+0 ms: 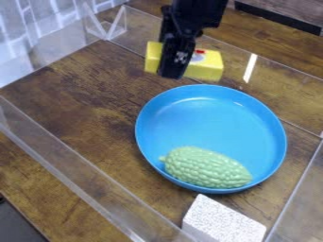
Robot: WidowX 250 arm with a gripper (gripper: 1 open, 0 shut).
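My gripper (pixel 173 56) is at the top centre, shut on a yellow block (pixel 202 64) that it holds just above the back of a blue plate (pixel 177 121). A green bumpy toy (pixel 205 166), like a bitter melon, lies on the front part of the plate.
A white speckled block (pixel 222 223) is at the bottom right. Bare wooden table (pixel 76 95) fills the left, bordered by clear plastic walls. A white strip (pixel 248 69) lies to the right of the gripper.
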